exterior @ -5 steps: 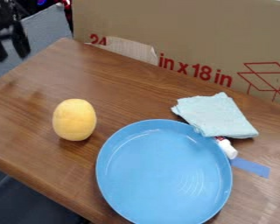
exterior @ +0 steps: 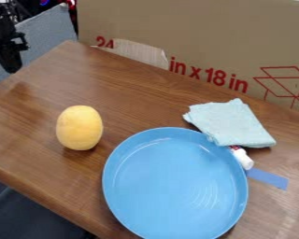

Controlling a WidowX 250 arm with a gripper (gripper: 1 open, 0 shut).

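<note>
A yellow oval object (exterior: 78,127), like a mango, sits on the wooden table (exterior: 127,93) left of a light blue plate (exterior: 175,187). A folded pale blue cloth (exterior: 230,121) lies behind the plate, with a small white tube (exterior: 242,159) partly under it. My black gripper (exterior: 7,49) is at the far upper left edge, beside the table and away from all these objects. It is mostly out of frame, and its fingers are small and dark.
A large cardboard box (exterior: 215,37) stands along the back of the table. A strip of blue tape (exterior: 271,178) lies right of the plate. The middle and back left of the tabletop are clear.
My gripper has shifted slightly at the upper left edge, and its fingers have closed together. The objects on the table have not moved.
</note>
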